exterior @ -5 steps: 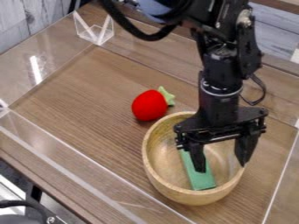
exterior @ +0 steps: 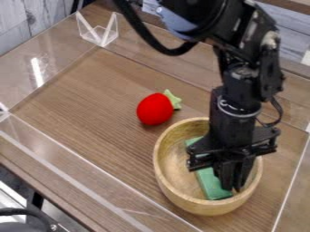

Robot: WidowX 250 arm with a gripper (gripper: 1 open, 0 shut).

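Note:
A wooden bowl (exterior: 172, 180) sits at the lower right of the table with a green block (exterior: 208, 182) inside it. My black gripper (exterior: 224, 172) is down in the bowl over the block, its fingers shut on the green block as far as shows; the gripper body hides part of the block. A red strawberry-like object (exterior: 154, 109) with green leaves lies left of the bowl, apart from it.
The wooden table (exterior: 79, 131) is mostly clear on the left and toward the back. A small clear plastic object (exterior: 97, 29) stands at the back left. A dark cable runs at the lower left corner.
My gripper has come down lower into the bowl and its fingers have closed in round the green block.

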